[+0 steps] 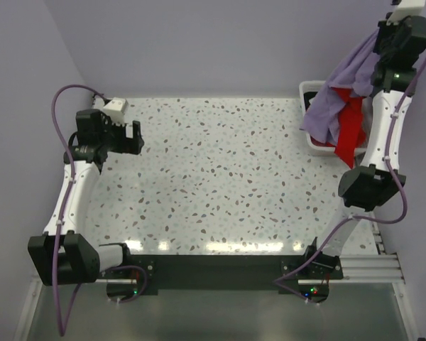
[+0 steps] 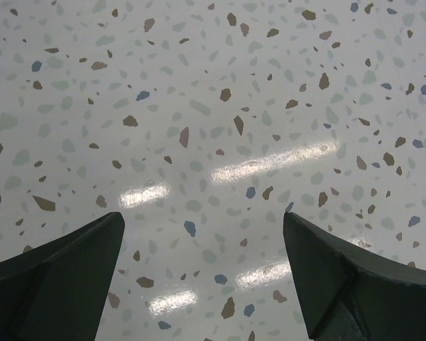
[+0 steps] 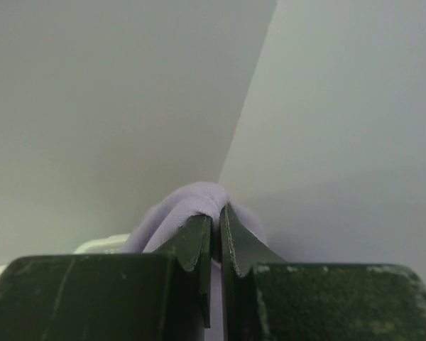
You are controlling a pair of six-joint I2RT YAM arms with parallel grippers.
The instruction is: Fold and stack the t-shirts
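Observation:
A lavender shirt [image 1: 344,78] hangs from my right gripper [image 1: 378,41], raised at the top right above the white bin [image 1: 303,91]. In the right wrist view, the right gripper is shut on a bunched fold of the lavender shirt [image 3: 192,197]. Red cloth [image 1: 348,126] hangs down beside the lavender one, over the bin's front edge; whether the two are caught together cannot be told. Far off at the left, my left gripper [image 1: 134,138] stands open over the table. Only speckled surface shows between its fingers in the left wrist view.
The speckled table [image 1: 206,170] is bare from the left arm across to the bin. Grey walls close in the back and both sides, with the right arm close to the right wall.

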